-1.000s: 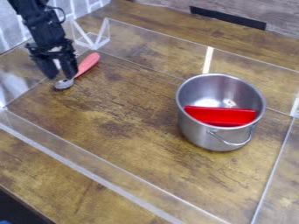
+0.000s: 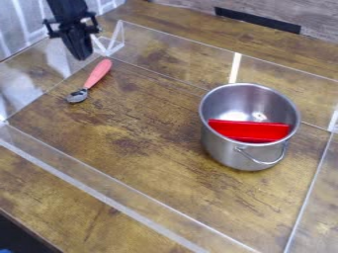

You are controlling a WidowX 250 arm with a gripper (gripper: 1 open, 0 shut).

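My gripper (image 2: 73,40) is at the top left of the camera view, raised above and behind a spoon-like utensil (image 2: 94,78) with a pink-red handle and a metal head, which lies on the wooden table at the left. Whether the fingers are open or shut is too small to tell.
A steel pot (image 2: 240,153) with a red object (image 2: 248,129) inside stands on the right. The middle and front of the table (image 2: 145,188) are clear. Clear panels or strips border the work area.
My gripper has moved up and back, away from the utensil it was over, uncovering it. The utensil lies in about the same place.
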